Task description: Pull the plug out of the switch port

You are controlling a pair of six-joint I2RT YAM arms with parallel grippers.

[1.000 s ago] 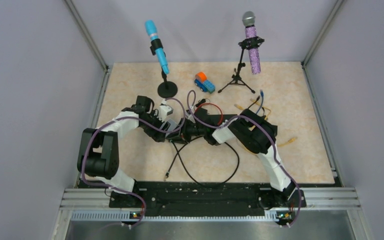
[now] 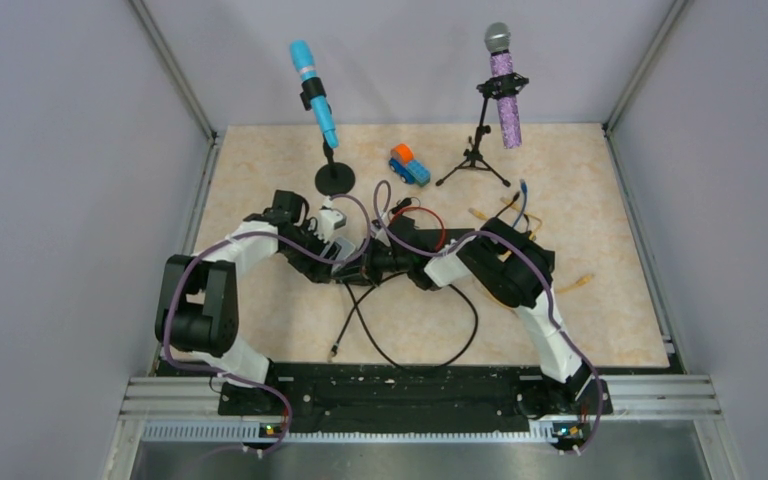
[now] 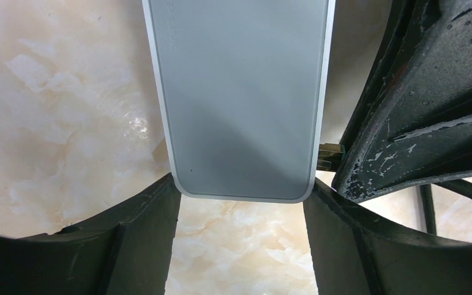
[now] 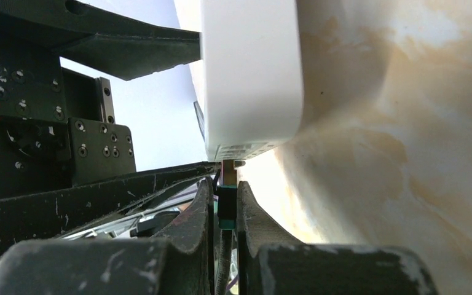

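Note:
The pale grey-white switch (image 3: 246,104) lies between the fingers of my left gripper, whose tips meet its two lower corners. In the right wrist view the switch (image 4: 252,74) shows its port face downward. My right gripper is shut on the dark plug (image 4: 226,203), with a black cable leading back from it. The plug's clear front end (image 3: 330,157) bridges the space between the switch's side and my right finger. How deep the plug sits in the port cannot be told. From above, the grippers hide most of the switch (image 2: 340,249).
A black cable (image 2: 476,320) loops across the front of the table. A blue microphone stand (image 2: 335,179), a toy car (image 2: 410,166) and a tripod (image 2: 473,158) stand behind the arms. Yellow cables (image 2: 575,284) lie on the right. The front left of the table is otherwise clear.

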